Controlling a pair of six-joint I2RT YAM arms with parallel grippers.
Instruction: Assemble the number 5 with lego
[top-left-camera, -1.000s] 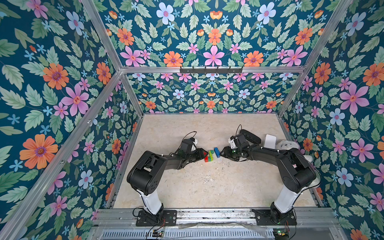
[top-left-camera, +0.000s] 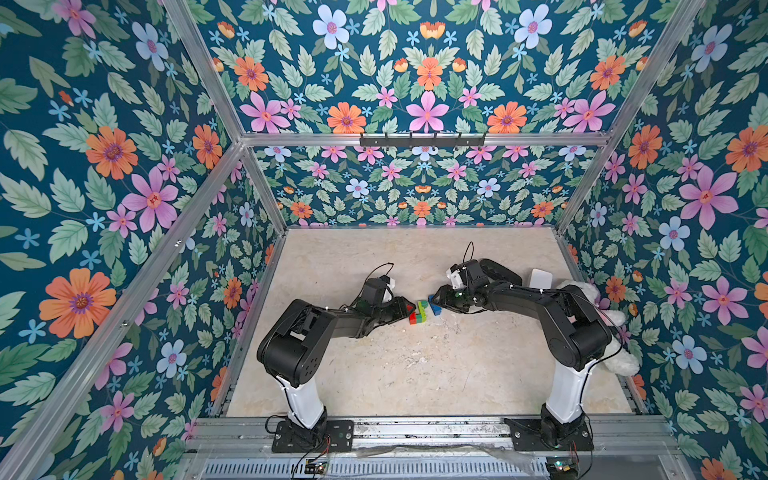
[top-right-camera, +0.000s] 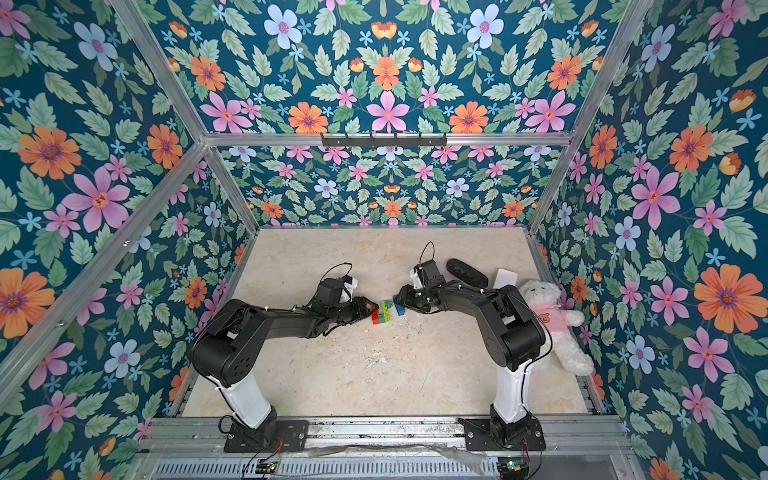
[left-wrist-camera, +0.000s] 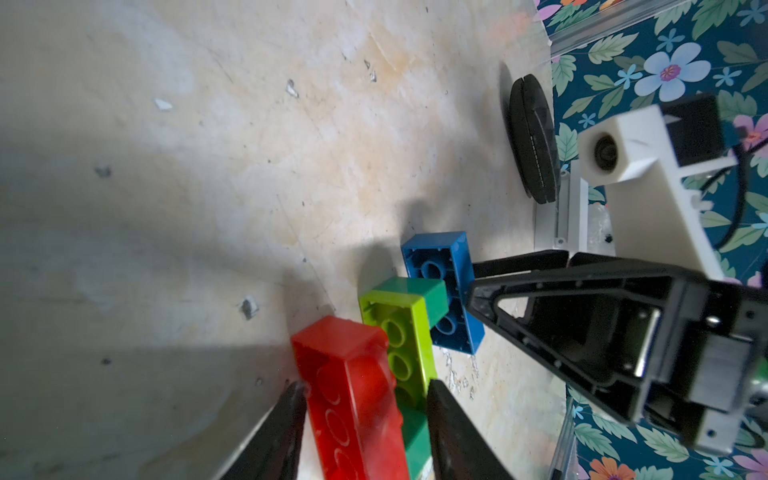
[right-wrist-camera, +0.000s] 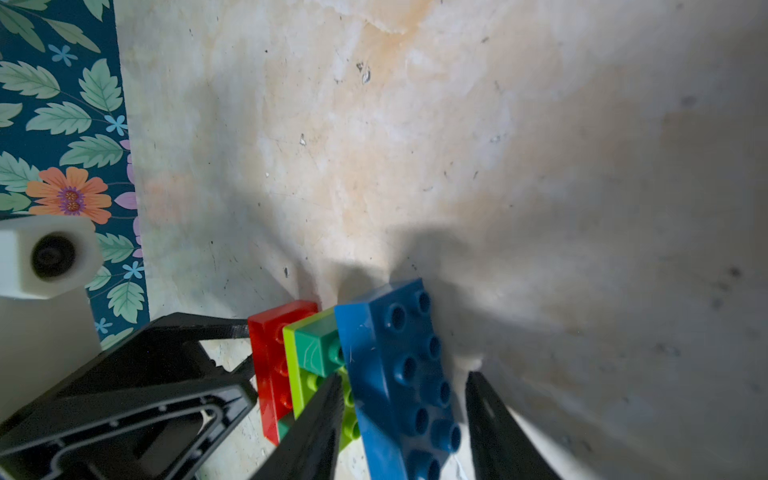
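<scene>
In the left wrist view, a red brick (left-wrist-camera: 364, 408) stands on its side against a lime brick (left-wrist-camera: 400, 336) that has green bricks (left-wrist-camera: 422, 292) joined to it. My left gripper is open, its fingers on either side of the red brick; whether they touch it is hard to tell. Just beyond the lime brick, a long blue brick (right-wrist-camera: 376, 360) lies on its side, studs facing away from the others. The open right gripper has its fingers around it, with a gap on the stud side. The lower parts of the bricks are cut off in both wrist views.
A black oblong case (top-right-camera: 467, 273) and a white box (top-right-camera: 505, 278) lie at the back right, beside a white teddy bear (top-right-camera: 552, 320). Small debris (top-right-camera: 376, 360) is scattered in front of the bricks. The left and front table areas are otherwise clear.
My right gripper has moved left toward the blue brick and its fingers now surround it. The left arm has barely moved, and the red, lime and green bricks look unmoved.
</scene>
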